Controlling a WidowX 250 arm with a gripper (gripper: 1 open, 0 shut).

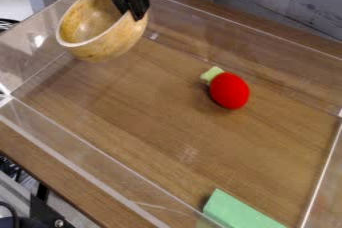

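A tan wooden bowl (94, 34) hangs tilted at the upper left of the camera view, held by my gripper (127, 0) at its upper right rim. The black fingers reach down to the rim; their exact grip is partly hidden. A red tomato-like object (230, 92) with a pale green top lies on the wooden surface at centre right. A mint green block (241, 212) lies at the bottom right.
The wooden floor of the tray (147, 132) is largely bare in the middle and lower left. Clear walls edge it at the left and right, and grey panels (301, 12) stand at the back.
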